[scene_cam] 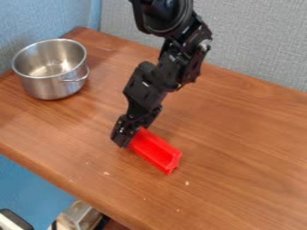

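My black gripper [125, 131] reaches down from the top of the view to the wooden table [240, 162], at the upper-left end of a red elongated object [156, 151] lying on the surface. The fingertips are at or against that end; whether they are closed on it is hard to see, as the dark fingers overlap.
A steel pot [50, 72] with handles stands on the table at the back left. The table's right half is clear. Its front-left edge runs diagonally past a blue area, where some metal and black items sit at the bottom left. Padded grey and blue walls rise behind.
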